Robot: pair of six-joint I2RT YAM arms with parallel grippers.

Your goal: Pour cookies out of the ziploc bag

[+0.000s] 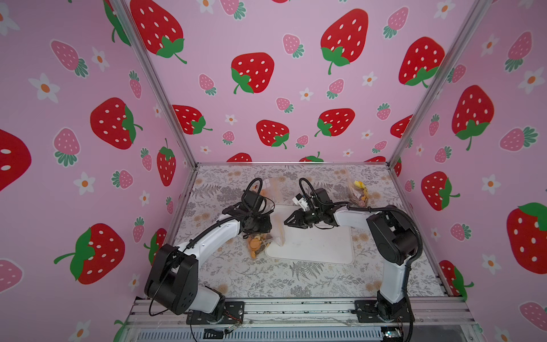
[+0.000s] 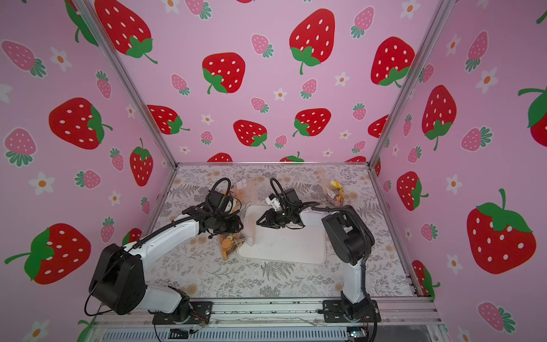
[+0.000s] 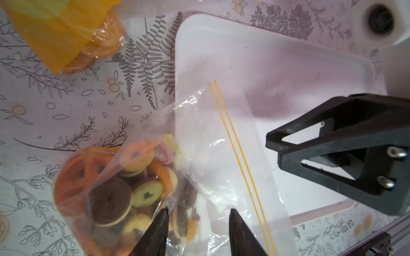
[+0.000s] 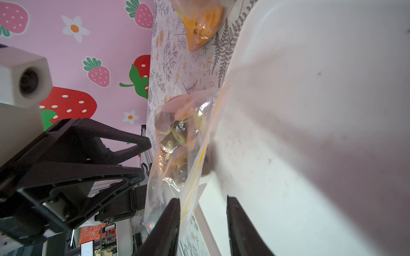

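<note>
A clear ziploc bag of cookies [image 3: 109, 200] lies at the tray's left edge, its body on the patterned cloth. Its clear upper part, with two orange zip lines, reaches over the white tray [image 3: 299, 81]. The left gripper is open above the bag, with no bag visibly pinched between its fingers. My right gripper also stands open, over the tray to the right of the bag's mouth, and holds nothing. In the right wrist view the bag [image 4: 177, 140] shows its mouth edge along the tray; whether the zip is parted, I cannot tell.
Another bag with orange contents [image 3: 94, 42] lies behind, at the back left. A further bag with yellow contents [image 1: 359, 193] rests at the back right. Most of the tray is bare, and the cloth in front of it is clear.
</note>
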